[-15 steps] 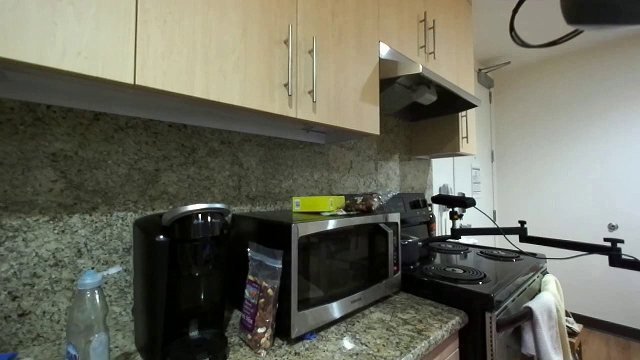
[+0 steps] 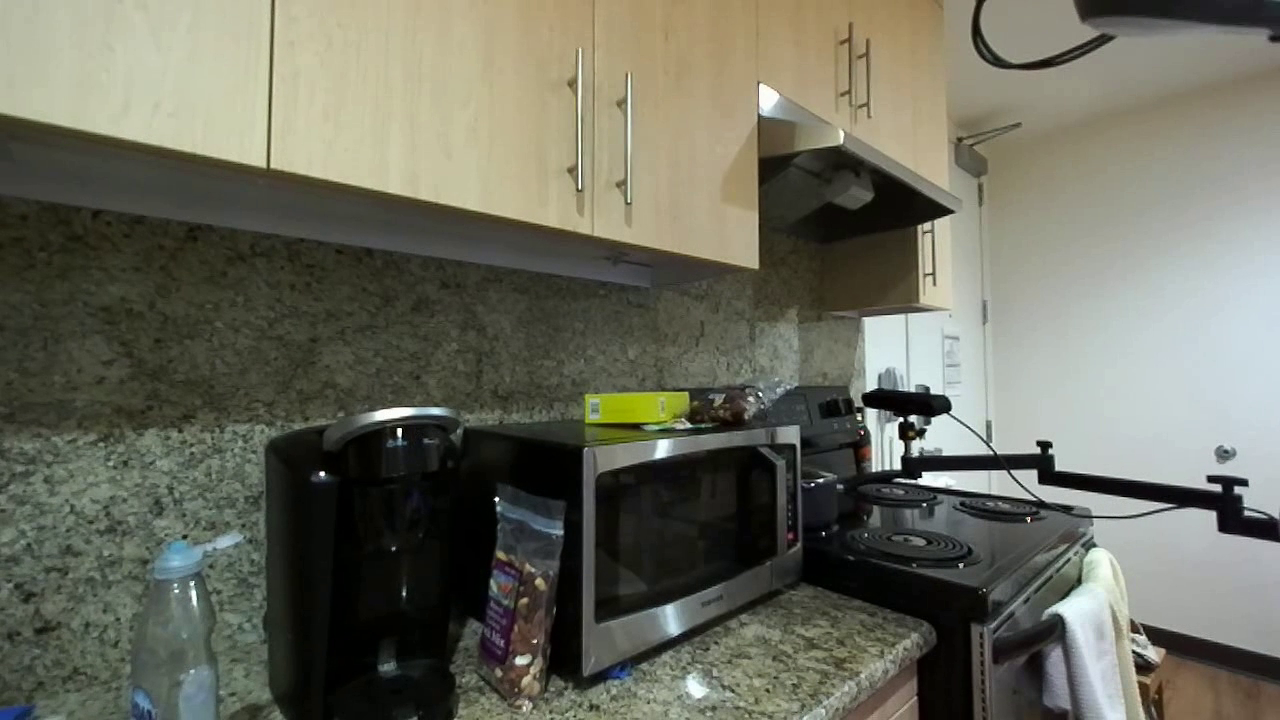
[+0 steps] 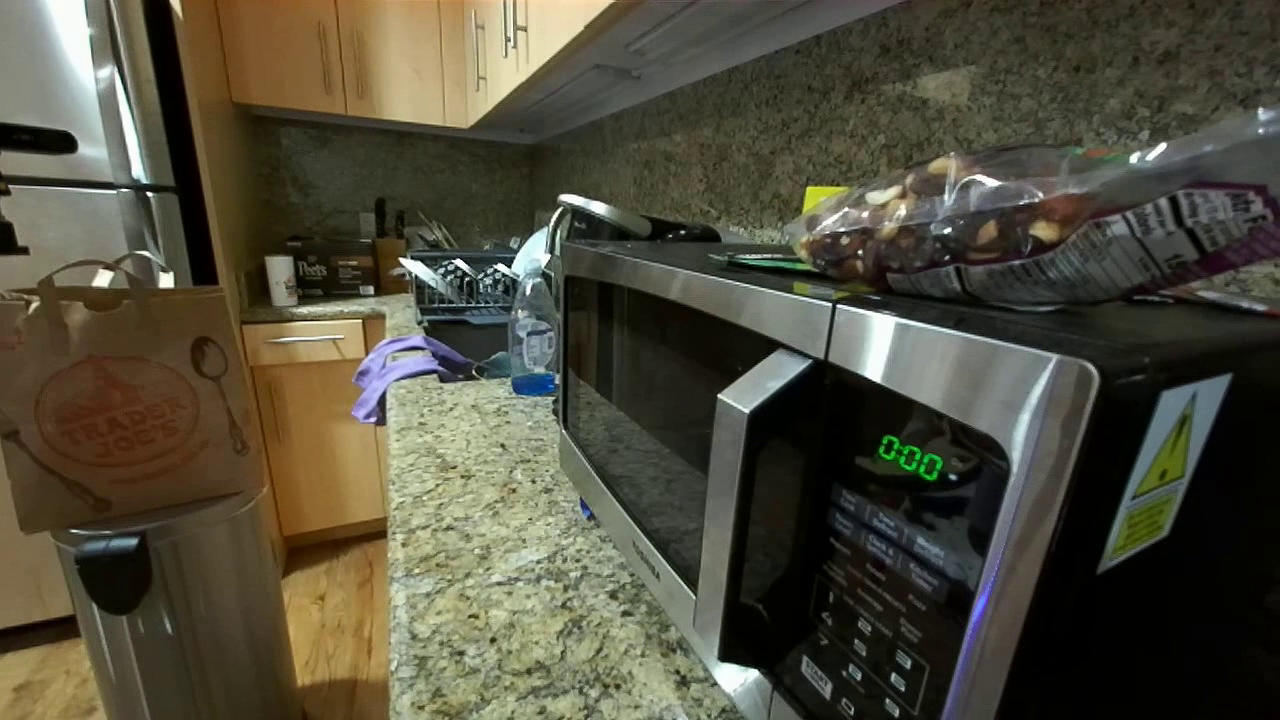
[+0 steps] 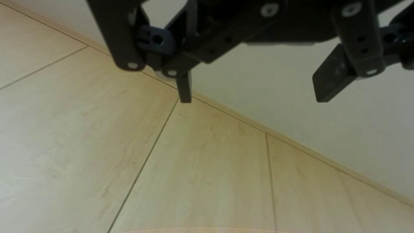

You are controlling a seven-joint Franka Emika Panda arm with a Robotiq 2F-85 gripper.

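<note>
In the wrist view my gripper is open, its two fingertips wide apart with nothing between them. Behind it are pale wooden cabinet doors [image 4: 217,163] and a plain light surface above their top edge. Only a dark part of the arm [image 2: 1182,14] shows in the top right corner of exterior view 1; the fingers are outside that view. The microwave [image 2: 690,528] stands on the counter with its door shut. A bag of nuts [image 2: 523,600] leans beside it, and another nut bag [image 3: 996,234] lies on top.
Upper cabinets [image 2: 456,108] with bar handles overhang the counter [image 2: 768,636]. A coffee maker [image 2: 366,564] and a clear bottle [image 2: 176,636] stand left of the microwave. The stove [image 2: 960,540] is to its right, a camera arm [image 2: 1080,476] reaching over it. A small blue item lies on the counter at the base of the microwave.
The arm part at the top right of exterior view 1 has shifted left and up, its cable moving along. The counter and everything on it look the same.
</note>
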